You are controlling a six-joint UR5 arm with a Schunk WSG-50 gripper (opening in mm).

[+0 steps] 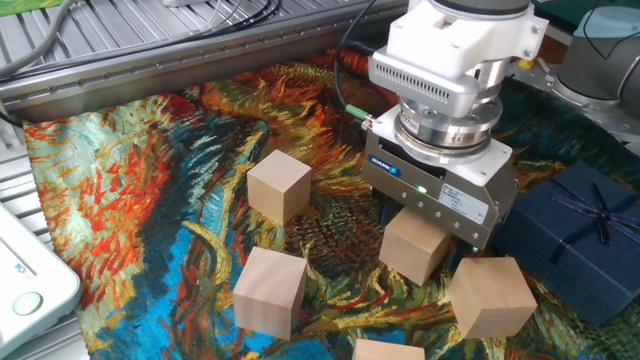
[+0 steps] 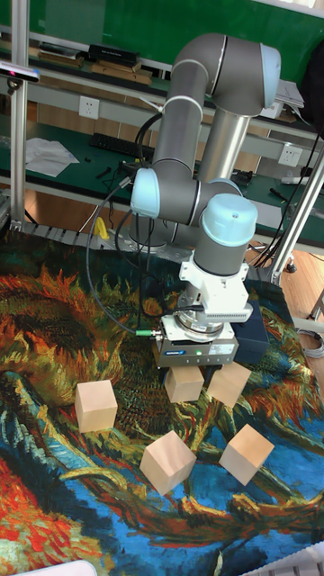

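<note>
My gripper (image 1: 420, 230) points down over a plain wooden cube (image 1: 413, 247), low at the right of the cloth in exterior view 2. Dark slivers of its fingers show at both sides of this cube, but the gripper body covers most of them. Whether the fingers press on the cube or stand apart from it is hidden. In exterior view 3 the same cube (image 2: 182, 386) is directly under the gripper body, seemingly down at cloth level. Close to its right stands a second wooden cube (image 1: 492, 298).
More wooden cubes rest apart on the painted cloth: one farther back (image 1: 279, 187), another nearer the front (image 1: 270, 292), and one cut off at the bottom edge (image 1: 388, 350). A dark blue ribboned box (image 1: 580, 235) lies right of the gripper. The cloth's left side is clear.
</note>
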